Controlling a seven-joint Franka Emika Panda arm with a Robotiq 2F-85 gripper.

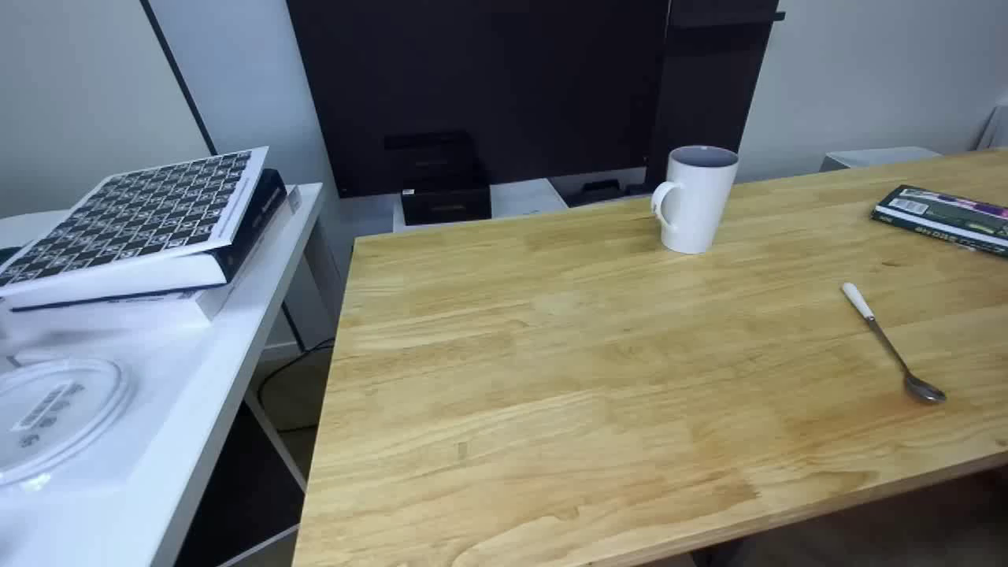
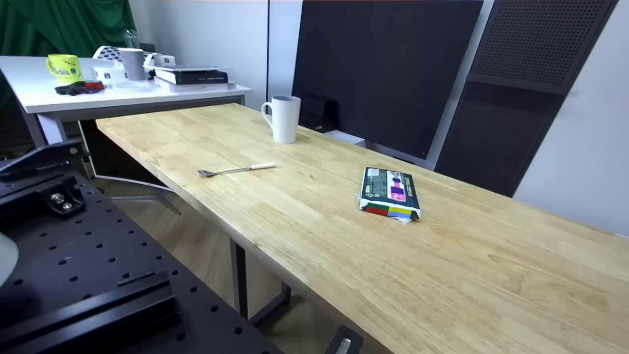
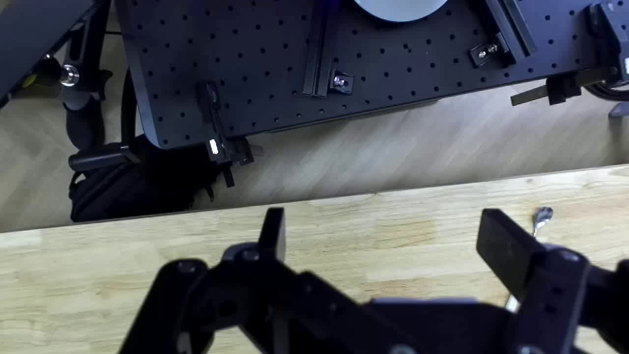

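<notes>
A white mug (image 1: 699, 203) stands upright near the table's back edge, its handle to the left in both exterior views. The spoon (image 1: 891, 346), with a white handle, lies flat on the wood nearer the front. A dark green packet with coloured print (image 2: 390, 193) rests on the tabletop beyond the spoon. In the wrist view my gripper is wide open over the table's front edge, nothing between its fingers. Its right finger partly hides the spoon (image 3: 543, 216) there. Neither exterior view shows the gripper.
The wooden table (image 1: 529, 378) has wide clear areas around these things. A black perforated base plate (image 3: 389, 65) lies across a gap from it. On the white side table (image 2: 59, 100) are books (image 2: 191, 76), a yellow-green mug (image 2: 65, 68) and a grey cup (image 2: 132, 64).
</notes>
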